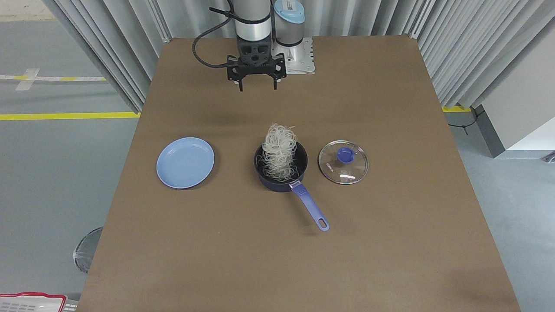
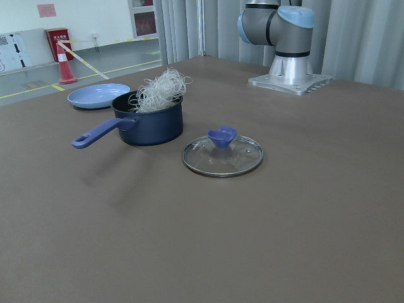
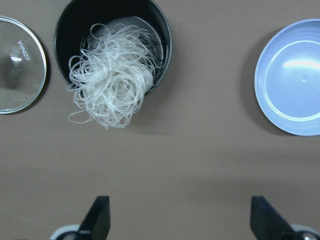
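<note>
A clump of white noodles (image 1: pixel 279 151) sits heaped in the dark pot (image 2: pixel 151 129) with a blue handle (image 1: pixel 311 207), rising above its rim on one side. The glass lid (image 1: pixel 343 169) with a blue knob lies right of the pot in the front view, and the blue plate (image 1: pixel 184 162) lies to its left. My gripper (image 1: pixel 258 86) is high near the arm base at the back of the table, open, its two fingers wide apart in the wrist view with nothing between them.
The brown table (image 1: pixel 286 260) is bare across its front and around the three items. The robot's base plate (image 1: pixel 304 62) stands at the back edge.
</note>
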